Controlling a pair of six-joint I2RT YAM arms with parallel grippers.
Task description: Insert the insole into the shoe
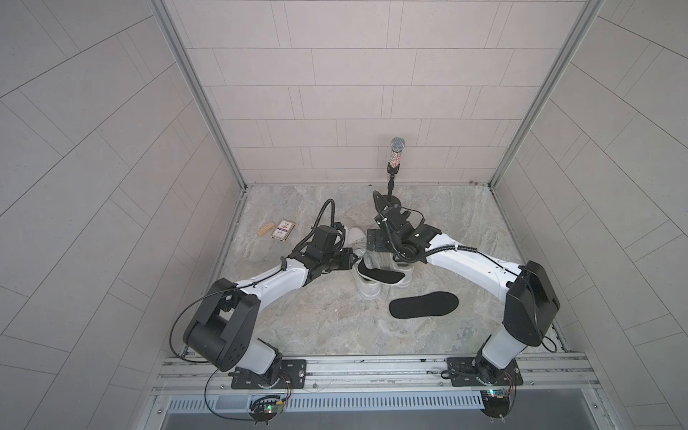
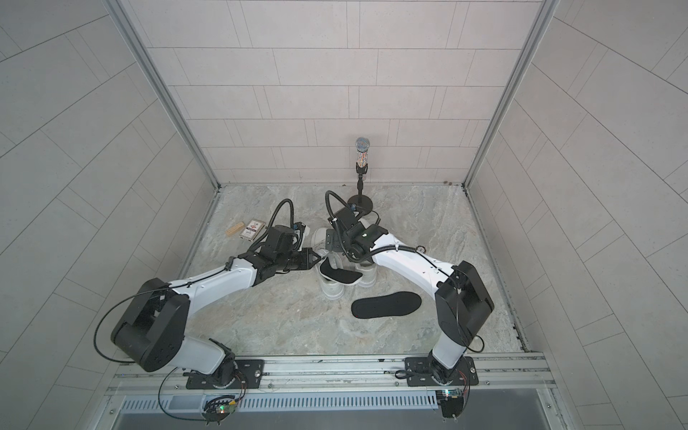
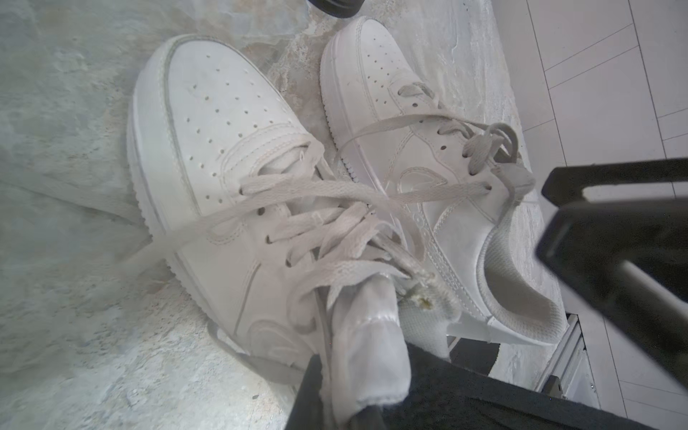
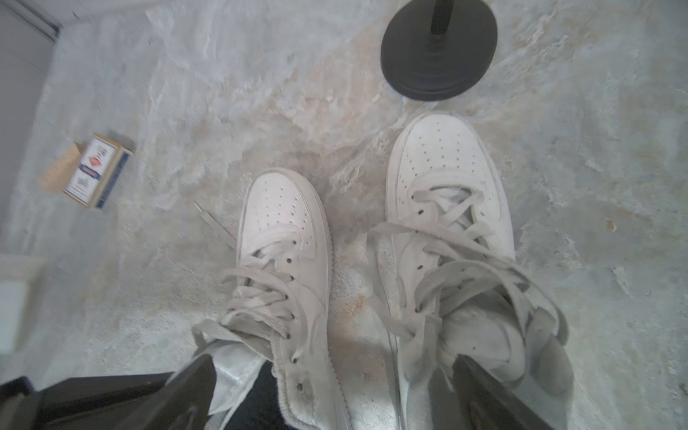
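Two white lace-up shoes stand side by side, toes toward the back: the left shoe [image 4: 283, 215] and the right shoe [image 4: 448, 157]. My left gripper is shut on the left shoe's tongue [image 3: 369, 358]. A black insole [image 1: 380, 272] has one end at the left shoe's opening, while its other end sticks out across the heel of the right shoe. How deep it sits is hidden. Above the shoes, my right gripper is open, its fingers wide apart, nothing between them.
A second black insole [image 1: 424, 305] lies flat on the table, front right of the shoes. Behind the shoes stands a microphone [image 2: 362, 154] on a round base [image 4: 438, 53]. A small box [image 1: 283, 230] lies back left. The front left table is bare.
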